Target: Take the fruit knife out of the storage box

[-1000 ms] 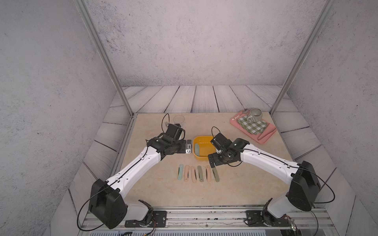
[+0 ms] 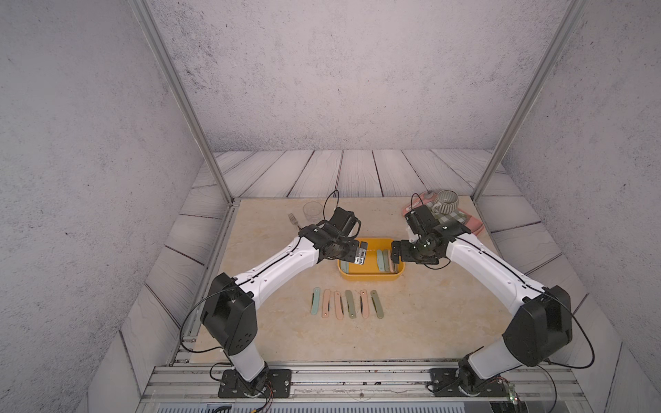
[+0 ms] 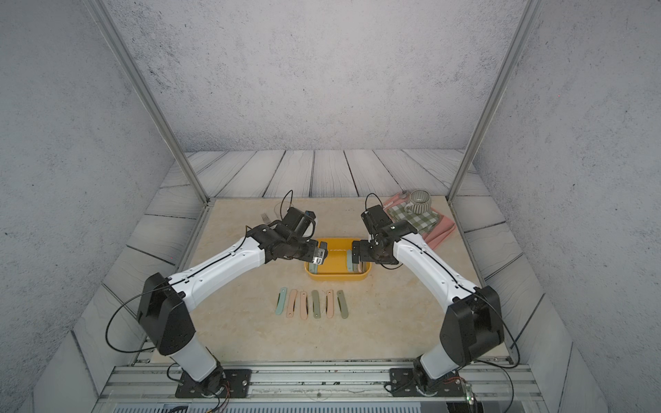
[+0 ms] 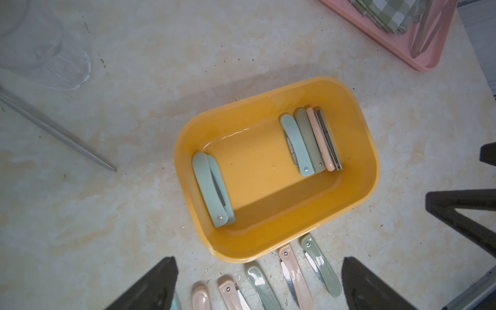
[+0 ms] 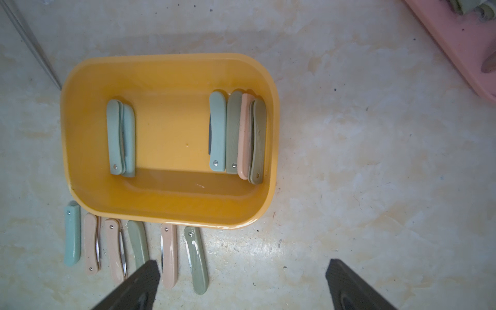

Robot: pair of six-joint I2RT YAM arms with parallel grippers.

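Observation:
In the wrist views, the yellow storage box (image 5: 170, 219) holds folded fruit knives. Two teal knives (image 5: 115, 137) lie side by side along its left end. Packed along the right end are a teal knife (image 5: 218, 131), a green knife (image 5: 234, 131), a pink knife (image 5: 245, 137) and another green one (image 5: 258, 142) against the wall. My left gripper stands open above the box's front side, its fingers wide apart and empty. My right gripper is open too, above the box's right end, with nothing between its fingers.
In front of the box lies a row of several knives (image 2: 350, 303), some with blades partly showing. A clear glass (image 4: 56, 56) and a fork (image 4: 62, 134) stand left. At back right, a pink tray (image 4: 397, 49) carries a cloth and a cup (image 2: 447, 200). The front right table is clear.
My left gripper has moved right, over the left part of the box. My right gripper has moved back and right, from the front row towards the box's right end. The knives have not visibly moved.

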